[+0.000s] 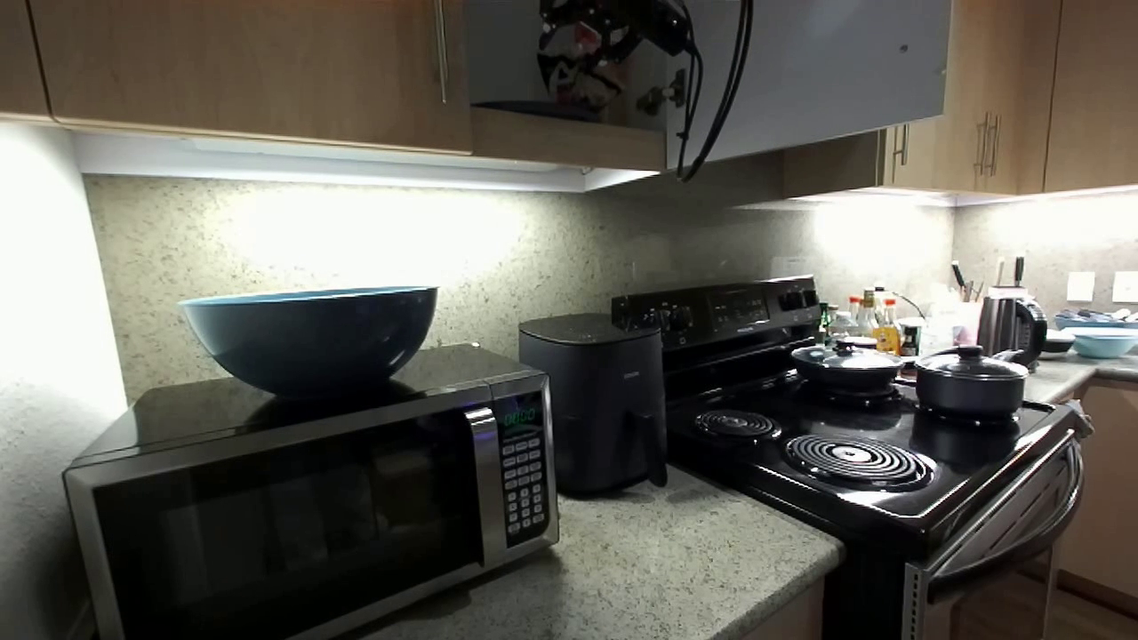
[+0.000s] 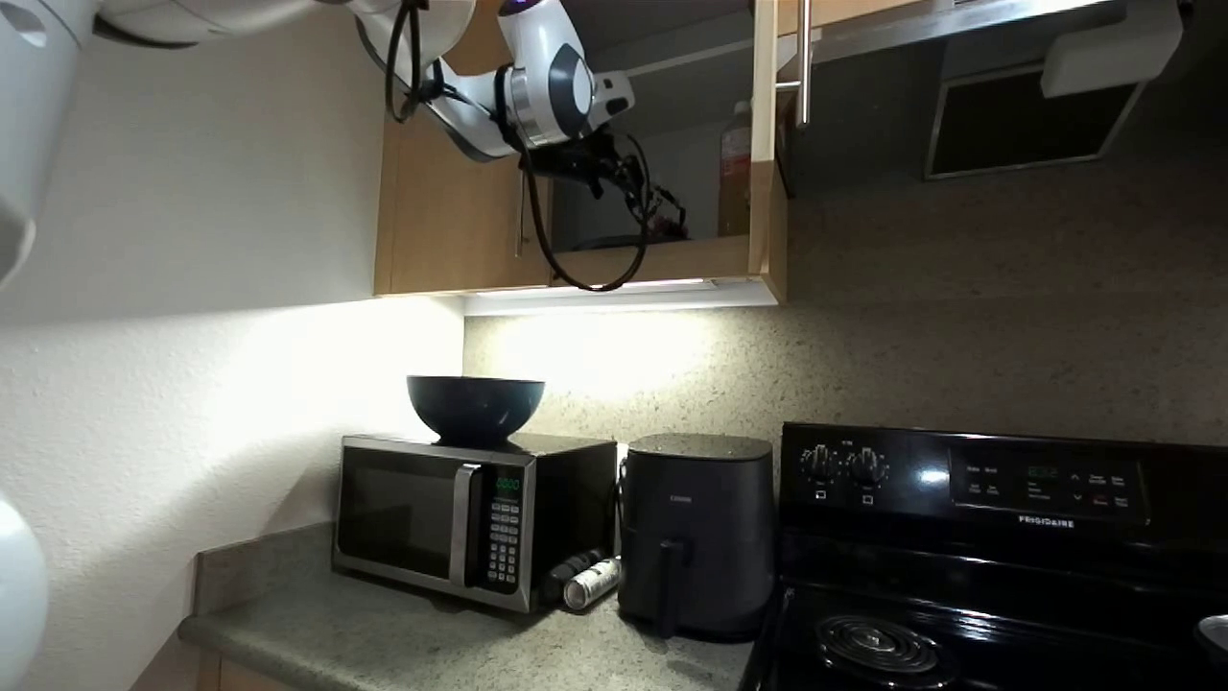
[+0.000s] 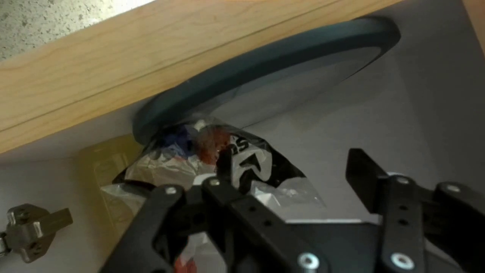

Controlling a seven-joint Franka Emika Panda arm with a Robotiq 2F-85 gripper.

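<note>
My gripper reaches into the open upper cabinet, its fingers spread well apart. A crinkled plastic bag, clear with black, white and red print, lies on the shelf beneath the left finger and partly in the gap. Whether a finger touches it cannot be told. In exterior view 1 the gripper is dark against the same bag, covering part of it. A dark blue-grey round rim, like a plate or lid, rests along the cabinet's front edge beside the bag. Exterior view 2 shows the gripper small and dim inside the cabinet.
The cabinet door stands open, with a metal hinge near the bag. A bottle stands at the cabinet's right side. Below are a microwave topped by a large bowl, an air fryer and the stove.
</note>
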